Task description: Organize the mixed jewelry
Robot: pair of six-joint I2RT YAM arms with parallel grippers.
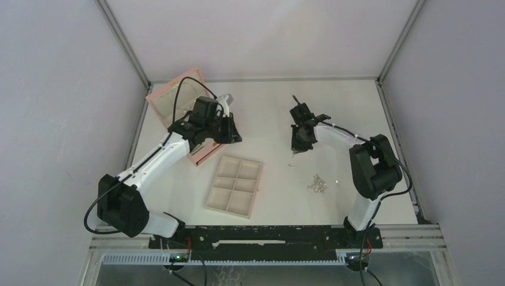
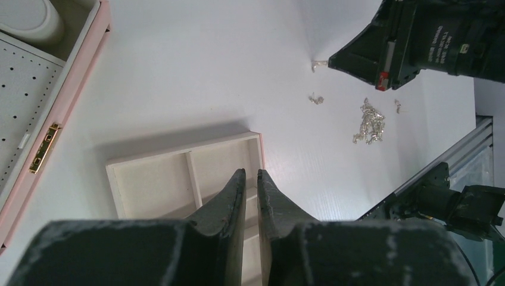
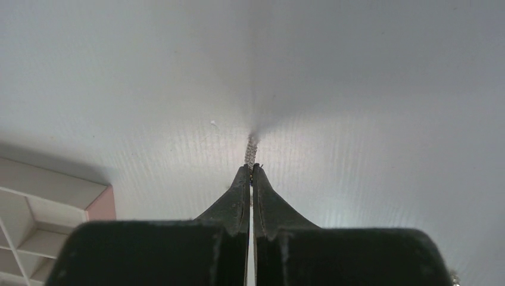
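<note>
A short sparkling jewelry strip (image 3: 251, 152) sticks out from the tips of my right gripper, whose fingers are shut on it. In the left wrist view the same strip shows at the right gripper's tip, near a small loose piece (image 2: 316, 99) on the table. A tangled pile of jewelry (image 1: 318, 183) lies further front, with a single piece (image 1: 336, 182) to its right. The beige divided tray (image 1: 255, 189) is empty. Behind it, my left gripper hangs with a narrow gap between its fingers and nothing in it.
A pink jewelry box (image 1: 205, 154) with its lid up stands at the back left, partly hidden by the left arm. It holds a white round item (image 2: 33, 19). Bare table lies between tray and pile.
</note>
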